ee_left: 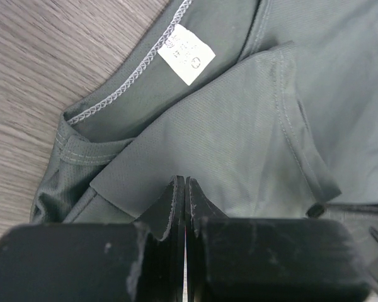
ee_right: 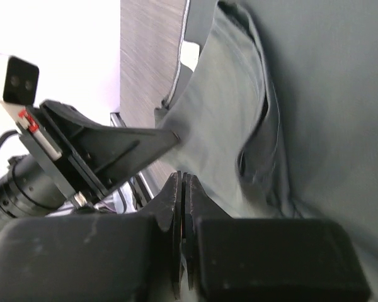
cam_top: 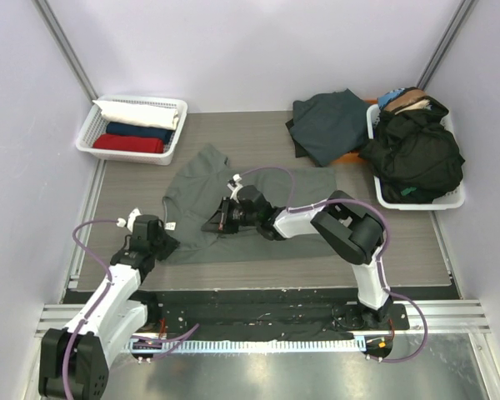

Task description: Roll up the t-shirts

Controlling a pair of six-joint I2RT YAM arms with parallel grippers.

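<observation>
A grey-green T-shirt (cam_top: pixel 258 187) lies spread on the table, its front sleeve folded in over the body, with a white label (ee_left: pixel 185 53) at the collar. In the top view my left gripper (cam_top: pixel 171 244) is over the shirt's left end, near the collar; it is shut, with nothing seen between its fingers. My right gripper (cam_top: pixel 212 225) is low over the folded part at the left middle, also shut with nothing seen between its fingers.
A white basket (cam_top: pixel 100 117) at back left holds rolled white, navy and red cloths. A basket (cam_top: pixel 450 200) of dark garments (cam_top: pixel 408 154) stands at the right, beside dark folded cloths (cam_top: pixel 329 125) at the back. Bare table (cam_top: pixel 217 129) shows behind the shirt.
</observation>
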